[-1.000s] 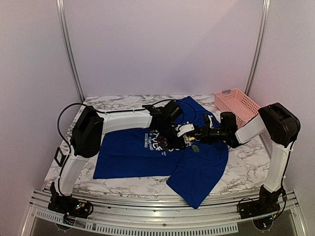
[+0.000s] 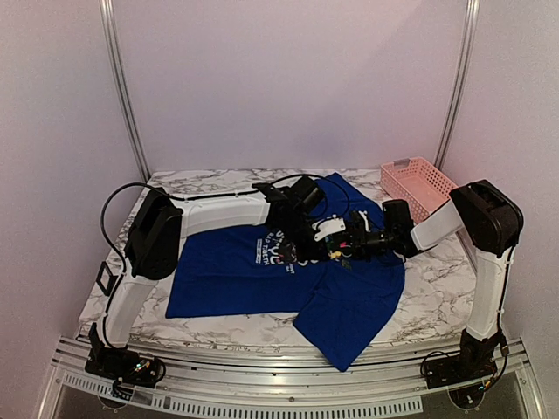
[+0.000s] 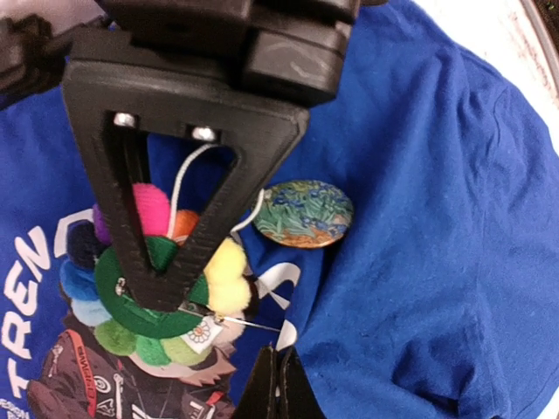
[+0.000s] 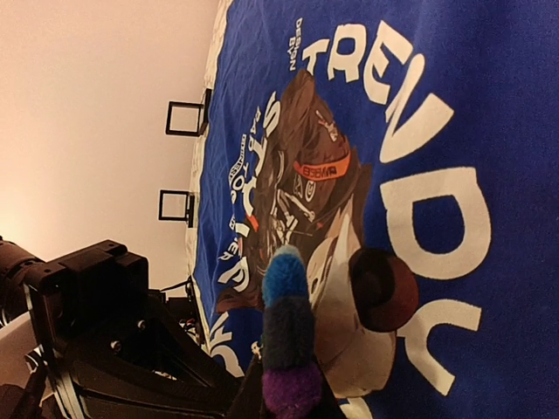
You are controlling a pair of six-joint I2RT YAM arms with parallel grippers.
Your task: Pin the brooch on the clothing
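Note:
The blue printed shirt point(image 2: 218, 279) lies spread on the marble table. In the left wrist view, a brooch point(image 3: 223, 266) with colourful pompom petals and a green felt back, its pin visible, is held by my right gripper over the print; its pompoms point(image 4: 286, 332) also show in the right wrist view. My left gripper is shut at the lower middle, fingertips on a fold of shirt near the pin tip; whether cloth is between them is unclear. An oval patterned piece point(image 3: 301, 212) lies beside the brooch.
A pink basket point(image 2: 419, 183) stands at the back right. Bare marble point(image 2: 437, 305) surrounds the shirt. Both arms meet over the middle of the shirt, close together.
In the top view my right gripper has shifted slightly about the brooch area, over the oval piece. The left arm has barely moved.

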